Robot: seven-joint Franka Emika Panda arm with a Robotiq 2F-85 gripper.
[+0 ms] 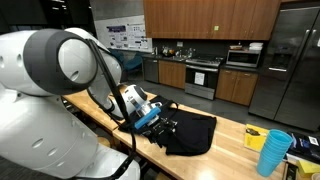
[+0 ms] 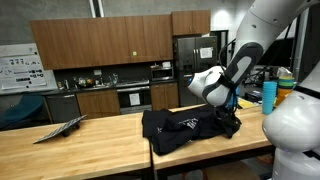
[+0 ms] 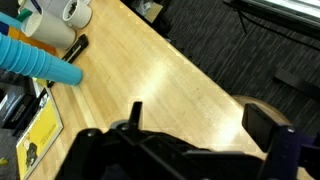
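Observation:
A black cloth (image 1: pixel 195 133) lies spread and rumpled over the wooden table, in the second exterior view reaching from the middle (image 2: pixel 172 130) toward the arm. My gripper (image 1: pixel 165 131) is low over the cloth's near part. In the wrist view the gripper stands open, its dark fingers (image 3: pixel 125 136) wide apart at the lower edge. Part of the cloth (image 3: pixel 170 143) shows between them; none of it appears gripped. Whether the fingertips touch the cloth, I cannot tell.
A stack of blue cups (image 1: pixel 273 153) stands on the table's right part, with a yellow package (image 1: pixel 256 137) beside it. A white mug (image 3: pixel 76 13) is also near that end. Bare tabletop (image 2: pixel 90 140) stretches out to the left in the second exterior view.

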